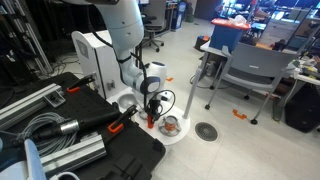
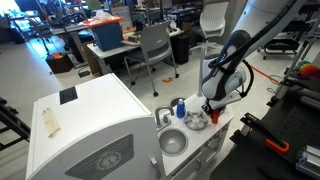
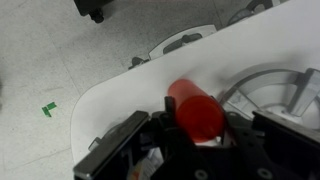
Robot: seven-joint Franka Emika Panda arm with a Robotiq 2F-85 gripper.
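Observation:
A red, round-topped upright object (image 3: 200,118) stands between the fingers of my gripper in the wrist view. The fingers are shut on it, and its lower part is hidden. From the first exterior side, the gripper (image 1: 152,113) points down at the white counter, with the red object (image 1: 150,123) small beneath it. In the second exterior view the arm reaches down at the right end of the counter, and the red object (image 2: 214,119) shows under the gripper (image 2: 212,108). Whether its base touches the counter I cannot tell.
A metal pot (image 2: 197,119) sits close by on the counter. Farther along are a blue bottle (image 2: 181,107), a faucet (image 2: 163,117) and a round sink (image 2: 173,141). The black table (image 1: 130,158) borders the counter. Open floor (image 1: 240,150) lies beyond.

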